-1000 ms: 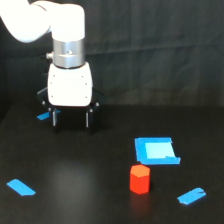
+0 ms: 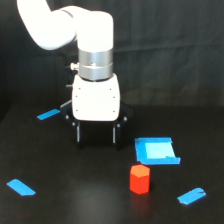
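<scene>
My gripper (image 2: 96,135) hangs left of centre from the white arm, its dark fingers spread wide apart with nothing visible between them. A small red block (image 2: 140,179) rests on the black table in front of the gripper and to its right. Behind the block lies a pale square outlined in blue (image 2: 158,151), also to the gripper's right. Block and square are apart. The dark fingers are hard to make out against the dark background.
Short blue tape strips lie on the table: one at the front left (image 2: 20,187), another at the front right (image 2: 191,196), and a third at the back left (image 2: 48,114). The black surface between them is clear. A dark curtain hangs behind.
My gripper has moved to the right and appears lower in the view, its fingers still apart. The red block and the blue-outlined square stay where they were.
</scene>
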